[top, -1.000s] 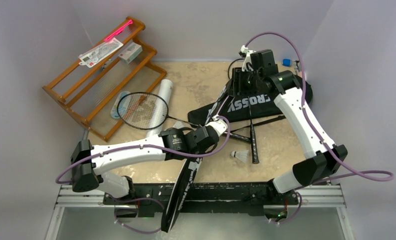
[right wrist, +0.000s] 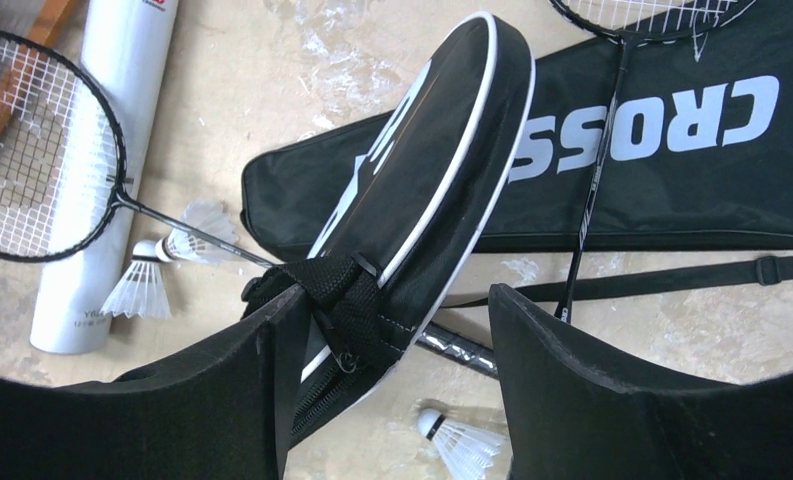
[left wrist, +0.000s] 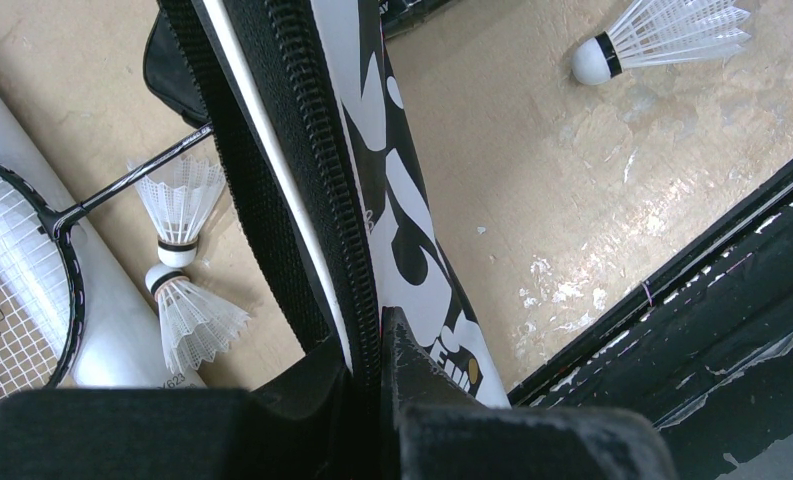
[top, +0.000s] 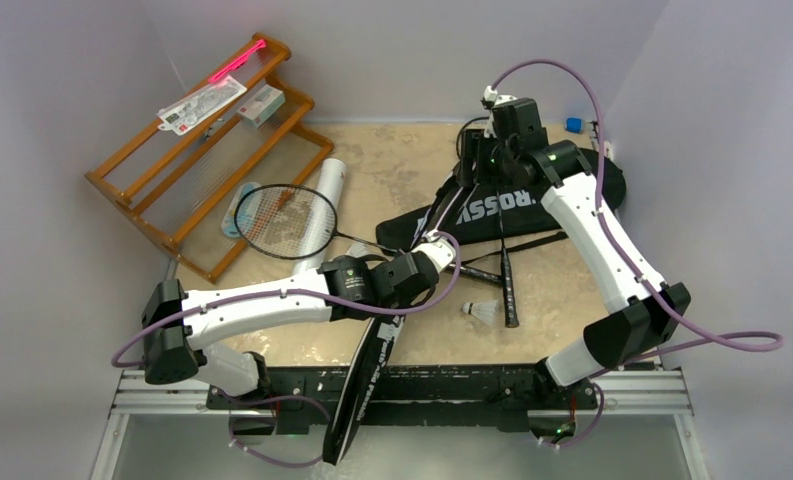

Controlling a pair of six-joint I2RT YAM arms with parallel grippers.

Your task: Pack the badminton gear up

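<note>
A black and white zippered racket bag (left wrist: 322, 150) hangs across the middle, with my left gripper shut on its edge; its lower end juts over the table's front edge in the top view. My right gripper stands open above the bag's other end (right wrist: 422, 190), nothing held. Beneath lies a second black bag (right wrist: 652, 190) with CROSS lettering, a racket (right wrist: 597, 180) across it. Another racket (top: 285, 222) rests at left on the white tube (top: 322, 205). A pair of shuttlecocks (left wrist: 180, 205) lie beside the tube, a single one (top: 484, 312) nearer the front.
A wooden rack (top: 217, 150) fills the back left, carrying a pink item (top: 237, 62) and a small box (top: 262, 105). A small blue object (top: 573, 125) sits at the back right. Some bare floor (top: 402, 160) shows behind the bags.
My right gripper has shifted very slightly toward the back and right over the bag's far end, still open. The left arm, the held bag and the rackets look unmoved.
</note>
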